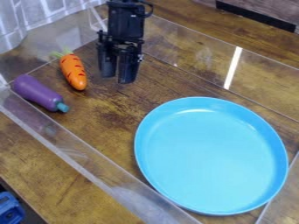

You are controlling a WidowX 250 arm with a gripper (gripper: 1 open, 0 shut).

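Note:
My black gripper (117, 66) is near the top centre, low over the wooden table, its two dark fingers pointing down. Nothing clearly shows between them. A toy carrot (73, 71) lies just to its left. A purple eggplant (37, 90) with a teal end lies further left and lower. A large light blue plate (211, 157) fills the lower right.
Clear plastic edging runs along the left and front of the table (105, 131). A blue object (7, 210) sits at the lower left corner. Bare wood lies right of my gripper and above the plate.

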